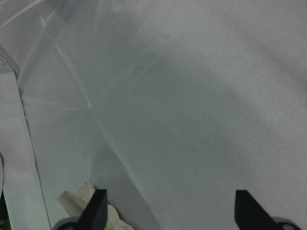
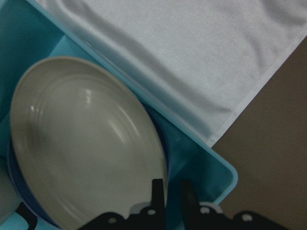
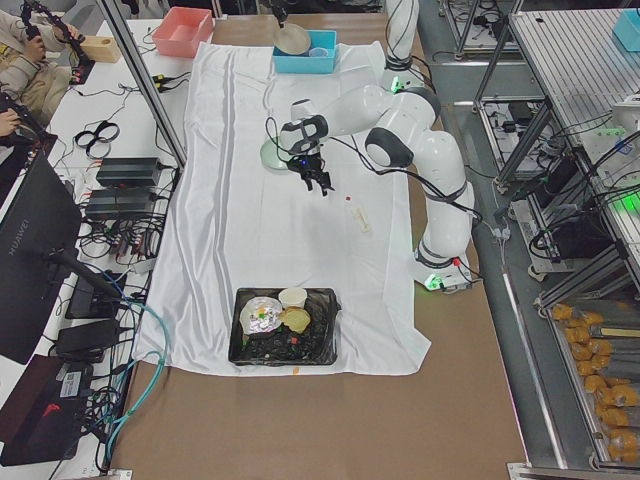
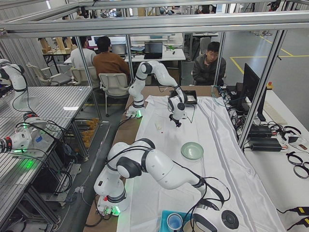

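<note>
My left gripper is open above the white cloth (image 3: pixel 250 230), just in front of the green plate (image 4: pixel 192 150); a crumpled pale scrap (image 1: pixel 76 196) shows by one finger. My right gripper is at the blue bin (image 3: pixel 305 64), its two fingers close together at the rim of a cream plate (image 2: pixel 86 134), which seems held between or against them. The plate lies over a darker blue round item in the bin.
A black tray (image 3: pixel 283 346) with foil, a cup and food stands at the near end. A pink bin (image 3: pixel 182 32) sits on the side table. The middle of the cloth is mostly clear.
</note>
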